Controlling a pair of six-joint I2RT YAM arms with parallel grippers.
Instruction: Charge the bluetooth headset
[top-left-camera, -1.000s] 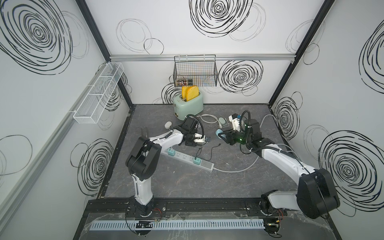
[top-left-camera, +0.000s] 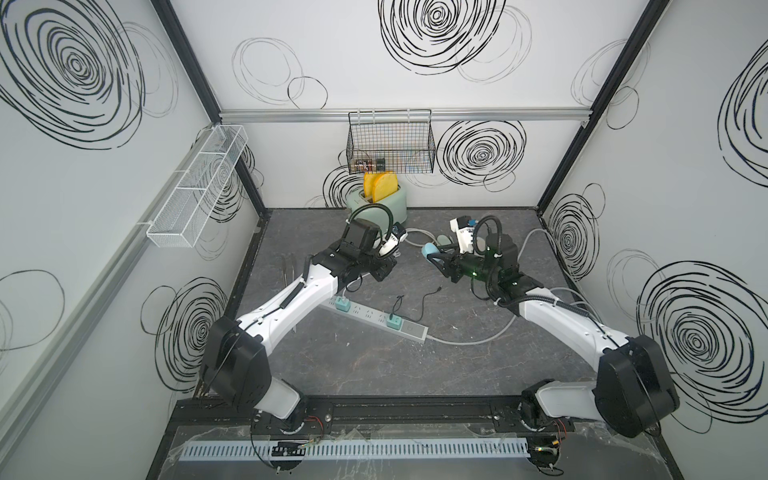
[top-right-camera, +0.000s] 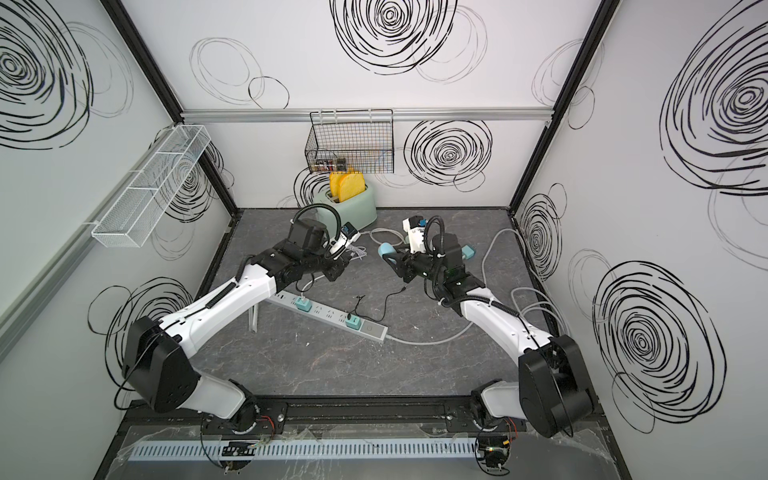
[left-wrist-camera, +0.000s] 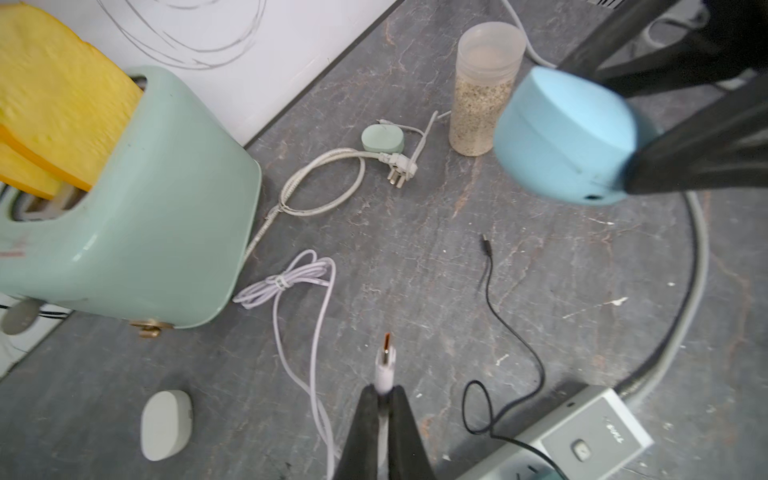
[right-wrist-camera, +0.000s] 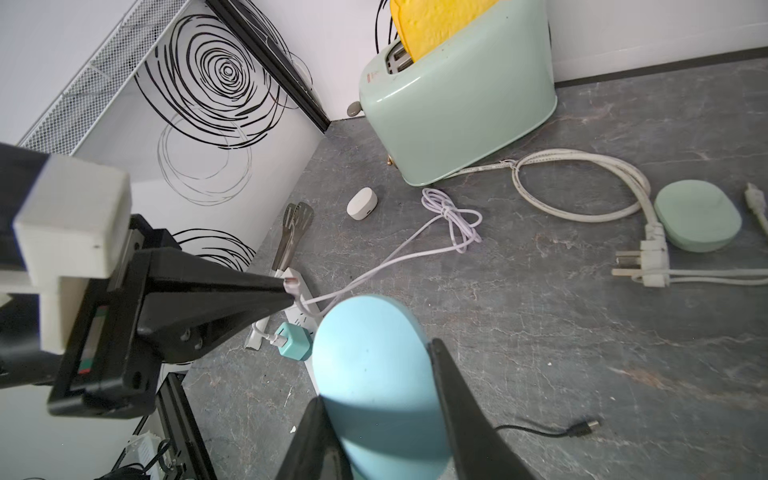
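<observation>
My right gripper (top-right-camera: 392, 257) is shut on a light blue rounded headset case, lifted above the middle of the table; a small dark port shows on it in the left wrist view. My left gripper is shut on the white cable's connector (left-wrist-camera: 385, 360), its metal tip pointing up. The two grippers face each other, apart. The white cable hangs to a tied bundle (left-wrist-camera: 280, 284) on the table. A power strip (top-left-camera: 368, 317) with teal adapters (top-left-camera: 393, 321) lies in front, with a black cable (left-wrist-camera: 520, 336) loose beside it.
A green toaster (left-wrist-camera: 152, 224) with yellow slices stands at the back, below a wire basket (top-left-camera: 390, 144). A white case (left-wrist-camera: 166, 424), a green case (right-wrist-camera: 696, 214), a plug (right-wrist-camera: 652, 260) and a jar (left-wrist-camera: 480, 96) occupy the table. The front of the table is mostly clear.
My left arm has risen from low over the table. My right gripper with the blue case has moved slightly left and up.
</observation>
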